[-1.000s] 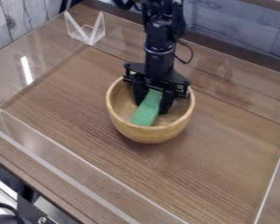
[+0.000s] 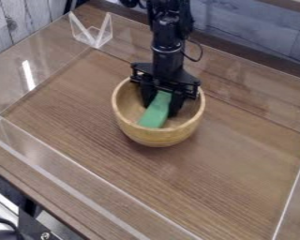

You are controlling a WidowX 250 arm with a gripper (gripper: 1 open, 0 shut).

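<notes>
A round yellow-tan bowl [image 2: 139,132] stands in the middle of the wooden table [image 2: 65,141], holding a green object [image 2: 154,113]. My black gripper [image 2: 160,94] reaches down from the top into the bowl, over the upper part of the green object. Its fingertips are dark against that object and hard to make out, so I cannot tell whether they grip it.
A clear plastic piece stands at the upper left, another at the left edge. The table to the right and in front of the bowl is clear. A dark cable lies at the lower left corner.
The gripper, bowl and green object have shifted slightly toward the back and left.
</notes>
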